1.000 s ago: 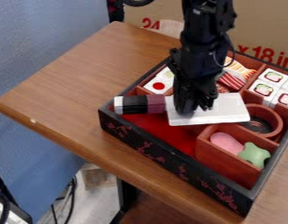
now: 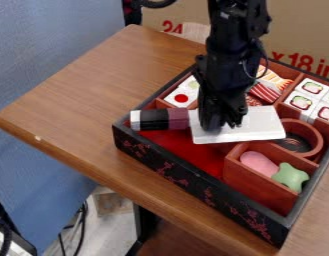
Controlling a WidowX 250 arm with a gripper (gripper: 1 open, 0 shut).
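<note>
A black arm hangs down over a black-and-red box, with its gripper low at a white flat piece that spans the middle of the box. The white piece is the blade of a toy knife, and its dark handle with a white cap lies just left of the gripper. I cannot tell whether the fingers are open or shut; they are dark and partly hide each other.
The box also holds white tiles, a striped item, a pink oval, a green piece and a dark round item. Bare wooden table lies left; cardboard stands behind.
</note>
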